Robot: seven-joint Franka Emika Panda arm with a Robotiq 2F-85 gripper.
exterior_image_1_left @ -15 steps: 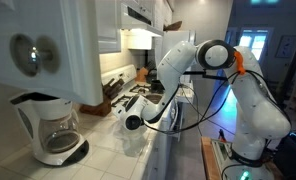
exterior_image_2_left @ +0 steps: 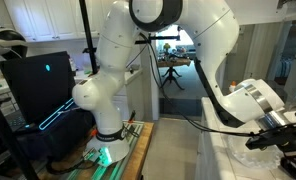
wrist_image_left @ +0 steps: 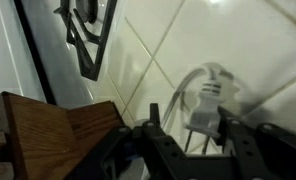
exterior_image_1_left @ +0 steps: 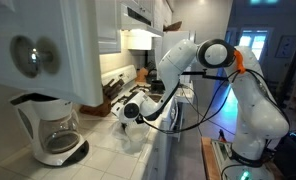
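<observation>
A clear, crinkled plastic item (exterior_image_1_left: pixel 127 140), perhaps a bag, lies on the white tiled counter under my gripper (exterior_image_1_left: pixel 127 124). In exterior view 2 the same see-through plastic (exterior_image_2_left: pixel 250 155) shows beside the lowered arm. Up close in the wrist view, my gripper is down at the tiles, its dark fingers around or against a pale, shiny fold of plastic (wrist_image_left: pixel 210 90). Blur and shadow hide whether the fold is pinched, and exactly how far apart my gripper's fingers stand is unclear.
A white coffee maker (exterior_image_1_left: pixel 56 132) with a glass jug stands left of the plastic. Beyond the gripper is the stove (exterior_image_1_left: pixel 153 76). The wrist view shows a wooden block (wrist_image_left: pixel 48 140) and a black metal grate (wrist_image_left: pixel 85 38). Bare tiles (exterior_image_1_left: pixel 88 165) lie nearer the front.
Over the last second my gripper has shifted and tilted slightly above the plastic. The coffee maker and the counter look unchanged.
</observation>
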